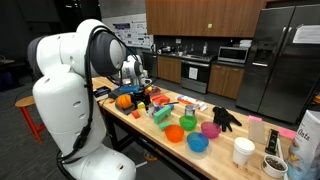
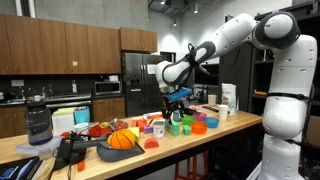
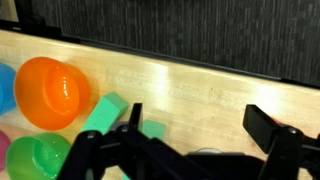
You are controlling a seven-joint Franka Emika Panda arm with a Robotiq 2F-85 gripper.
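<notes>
Seen from the wrist view, my gripper stands open, its two dark fingers far apart with bare pale wood between their tips. To the left lie an orange bowl (image 3: 48,92), a green bowl (image 3: 38,158) and a teal block (image 3: 105,113). Another teal piece (image 3: 153,130) is partly hidden by the left finger. A white round thing below the gap is mostly cut off. In exterior view 1 the white arm (image 1: 92,75) arches over to the table's left part, where the gripper is too small to make out clearly.
A black container with an orange ball (image 1: 124,101) stands at the table's left end. A blue bowl (image 1: 197,142), pink bowl (image 1: 210,130) and white cup (image 1: 242,151) sit farther right. Dark floor lies past the table's front edge.
</notes>
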